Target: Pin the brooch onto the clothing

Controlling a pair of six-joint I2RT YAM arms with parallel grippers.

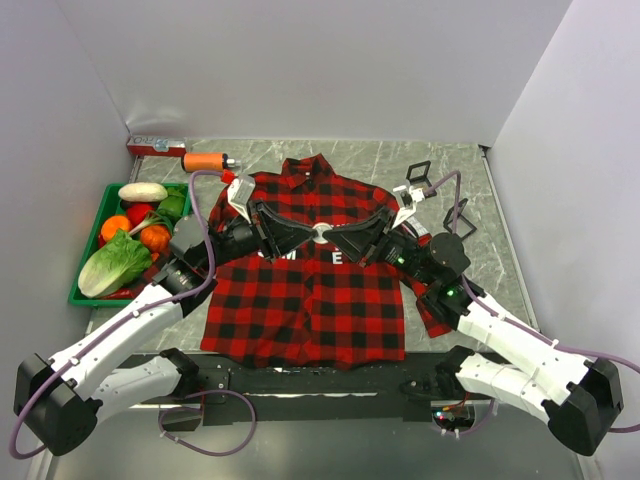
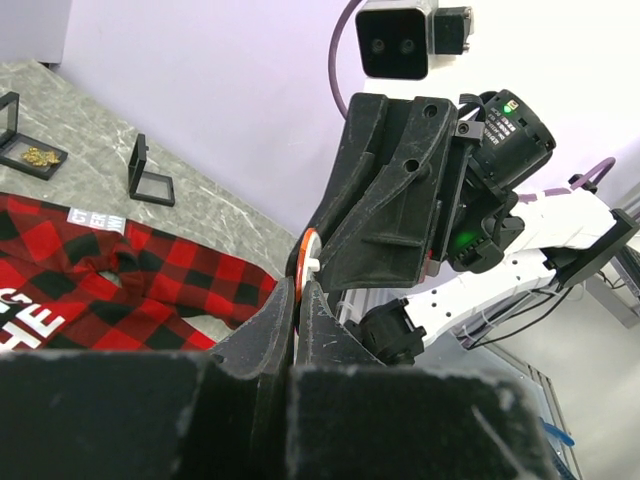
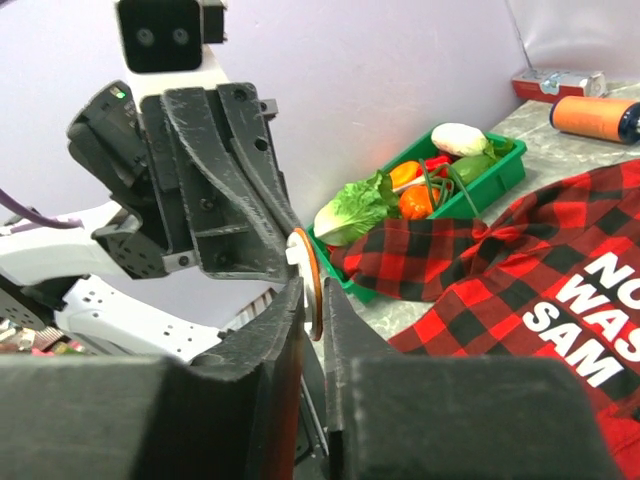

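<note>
A round white badge-like brooch with an orange rim is held in the air above the shirt, a red-and-black checked one lying flat. My left gripper is shut on it from the left, and the disc stands on edge at its fingertips. From the other side my right gripper reaches the same disc, with a finger on either face. Its fingers are close together; whether they grip the disc is unclear. White lettering on the shirt is partly hidden by the arms.
Open black cases lie at the back right, one with a gold ornament inside. A green basket of vegetables stands at the left. An orange cylinder and a red box sit at the back left.
</note>
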